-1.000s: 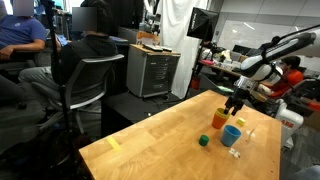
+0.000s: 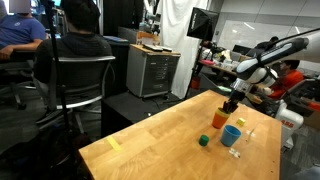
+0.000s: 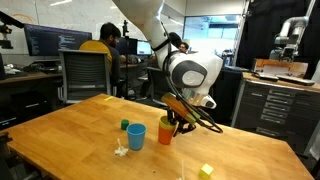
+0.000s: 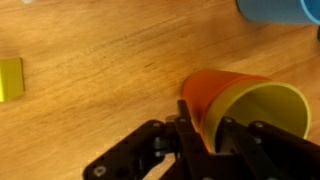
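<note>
An orange cup (image 4: 207, 88) with a pale yellow inside stands on the wooden table. In the wrist view my gripper is at its near rim, one finger by the outer wall and the other over the cup's mouth. The fingers stand apart with the rim between them, and the wall does not look pinched. Exterior view 2 has the gripper (image 3: 177, 122) over the top of the orange cup (image 3: 166, 136), partly hiding its rim. In exterior view 1 the gripper (image 2: 230, 106) is small and dark above the same cup (image 2: 219, 119).
Close beside the orange cup stands a blue cup (image 3: 138, 134). A small green object (image 3: 125, 124) and a small white object (image 3: 121, 150) are nearby. A yellow block (image 3: 206, 171) lies toward the front right. The table's left part is mostly clear.
The arm shifts only slightly around the orange cup, the gripper staying low at its rim. The cups and small objects keep their places.
</note>
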